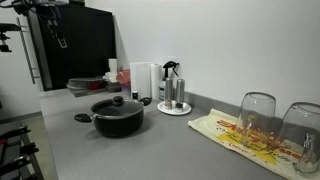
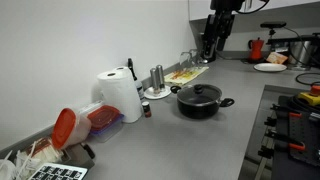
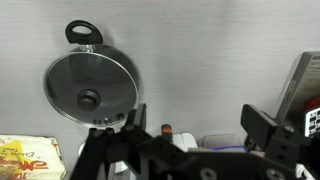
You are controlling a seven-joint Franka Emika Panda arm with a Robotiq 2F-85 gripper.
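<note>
A black pot (image 1: 118, 121) with a glass lid stands on the grey table. The lid's round knob (image 3: 89, 100) shows at the left of the wrist view, with one loop handle (image 3: 84, 32) above it. My gripper is open, its two fingers wide apart with tabletop and a small orange-capped bottle showing between them. In exterior view 2 the gripper (image 2: 210, 46) hangs well above the table, near the pot (image 2: 201, 100) in the picture and not touching it.
Upturned glass jars (image 1: 256, 112) stand on a printed cloth (image 1: 218, 128). A white plate (image 1: 174, 108) carries two shakers, and a spray bottle stands behind it. A paper towel roll (image 2: 119, 94) and a tipped red container (image 2: 70, 127) stand along the wall. The table before the pot is clear.
</note>
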